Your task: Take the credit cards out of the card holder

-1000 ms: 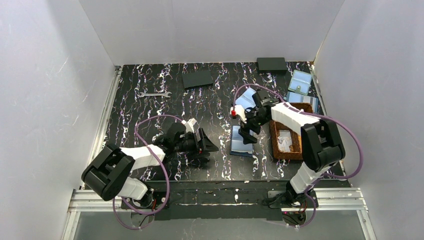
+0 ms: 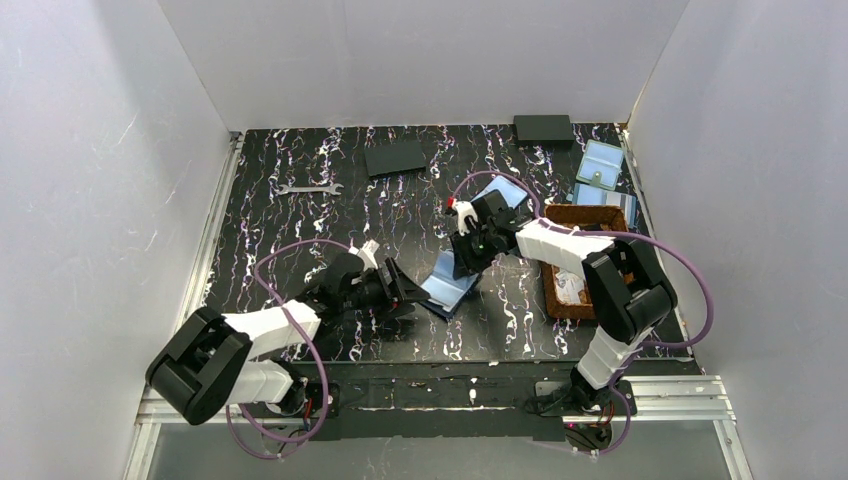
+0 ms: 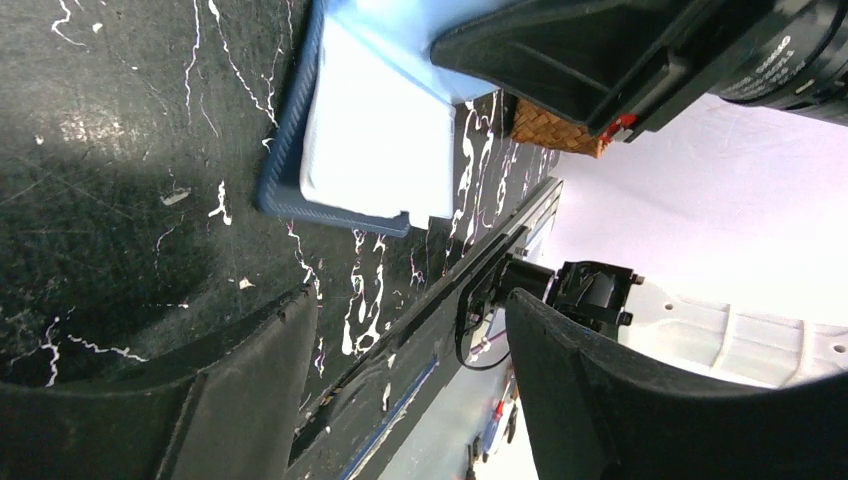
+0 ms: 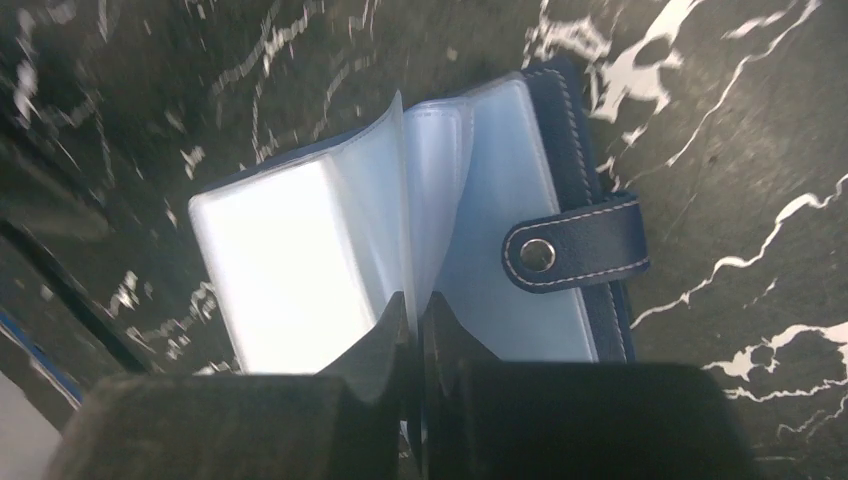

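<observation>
The blue card holder [image 2: 441,287] lies tilted on the marble table between my grippers, its clear sleeves and snap strap [image 4: 575,245] visible in the right wrist view, with a white card face [image 4: 275,270] on one side. My right gripper is over it, fingertips close together around an upright clear sleeve edge; whether it grips that is hard to tell. My left gripper [image 2: 405,295] is at the holder's lower left, its fingers [image 3: 230,400] apart with nothing between them.
A woven basket [image 2: 560,305] with contents stands right. Other light-blue holders [image 2: 600,160] lie at the back right, dark blocks [image 2: 395,158] at the back, and a wrench [image 2: 310,189] at the left. The table's left part is clear except for the wrench.
My right gripper has moved left and down toward the front, and the card holder has shifted left and turned. My left gripper has shifted slightly while the holder came nearer to it.
</observation>
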